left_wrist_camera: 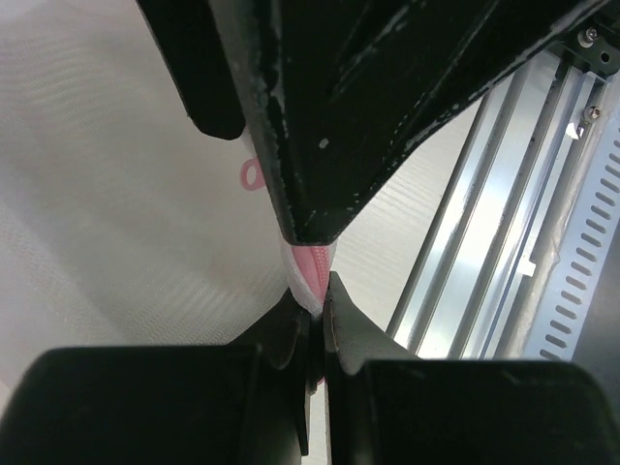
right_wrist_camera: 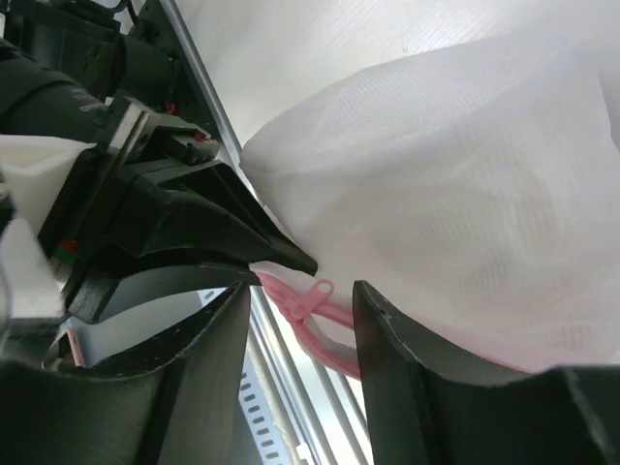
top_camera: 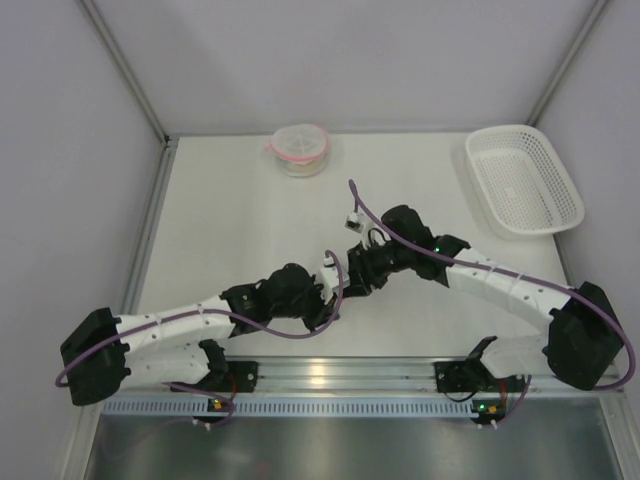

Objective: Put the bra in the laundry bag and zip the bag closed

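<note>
White mesh with pink trim, the laundry bag (left_wrist_camera: pixel 126 213) (right_wrist_camera: pixel 436 184), spreads over the table in both wrist views. My left gripper (top_camera: pixel 334 312) is shut on the end of its pink zip edge (left_wrist_camera: pixel 312 263). Just above that pinch, the right gripper's dark fingers (left_wrist_camera: pixel 300 126) loom in the left wrist view. My right gripper (top_camera: pixel 358 290) is part open, with the pink zipper pull (right_wrist_camera: pixel 312 297) showing between its fingertips but not clamped. The left gripper's fingertips lie close behind the pull. I cannot make out the bra.
A round whitish item with a pink rim (top_camera: pixel 300 146) lies at the back of the table. An empty-looking white perforated basket (top_camera: pixel 515 180) stands at the back right. Metal rails (top_camera: pixel 330 372) run along the front edge. The table's left half is clear except for the round pink-rimmed item at the back.
</note>
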